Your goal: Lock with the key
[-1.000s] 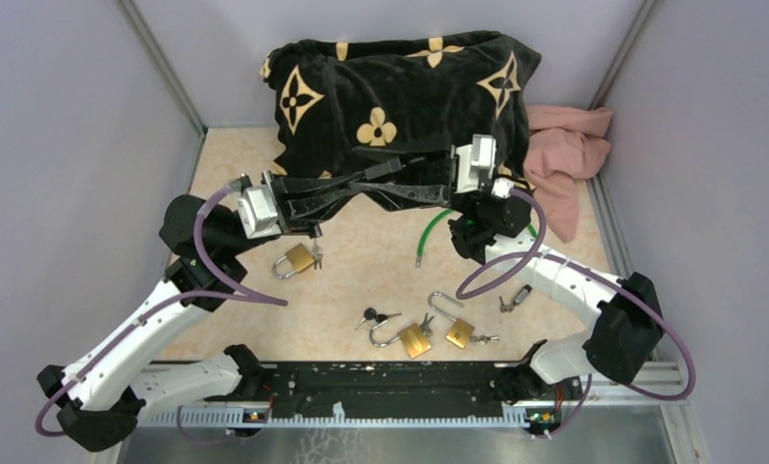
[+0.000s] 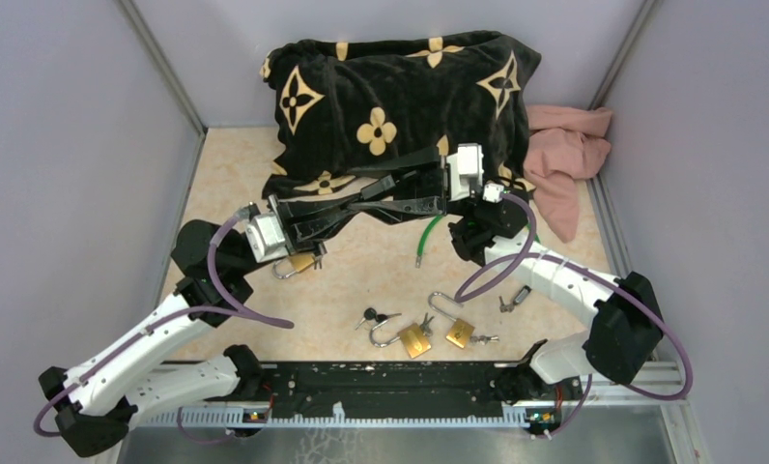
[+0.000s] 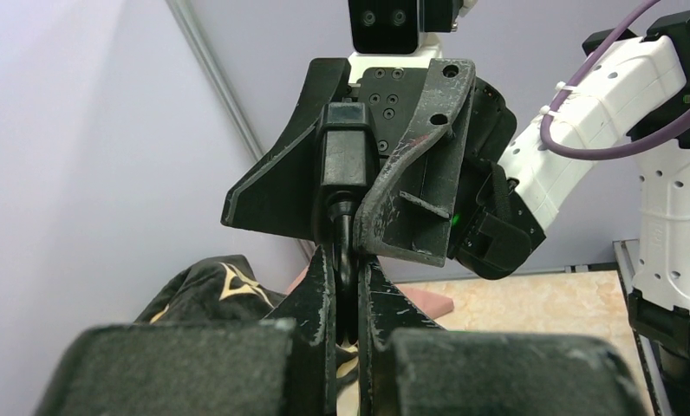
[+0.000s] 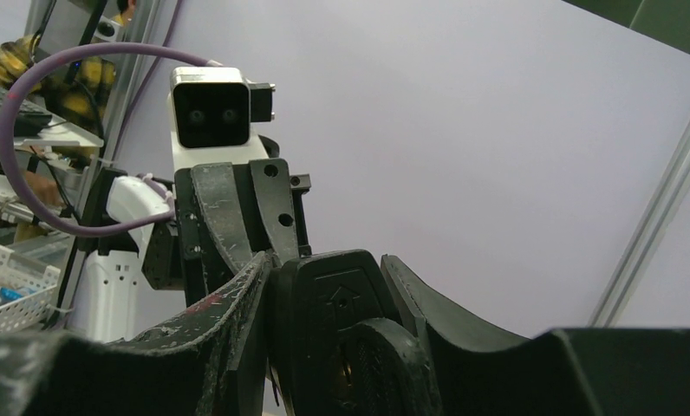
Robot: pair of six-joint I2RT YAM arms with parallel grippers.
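A black lock is held in the air between my two grippers, near the middle of the top view. Its body [image 4: 328, 290], marked with an arrow, sits between the fingers of my right gripper, which is shut on it. Seen from the left wrist, the lock's narrow black bar [image 3: 345, 238] runs down from the body, and my left gripper is shut around that bar. The fingers of both grippers overlap closely in the top view. Whether a key sits in this lock cannot be made out.
On the table lie brass padlocks [image 2: 414, 340] with keys, loose black-headed keys [image 2: 369, 315], a green cable [image 2: 427, 236] and a small lock [image 2: 522, 295] at the right. A dark patterned blanket [image 2: 390, 106] and pink cloth [image 2: 564, 159] fill the back.
Over the last second both grippers, with the lock between them, have shifted slightly toward the table's front, the right one also leftward. In the last second little moved except both arms, slightly.
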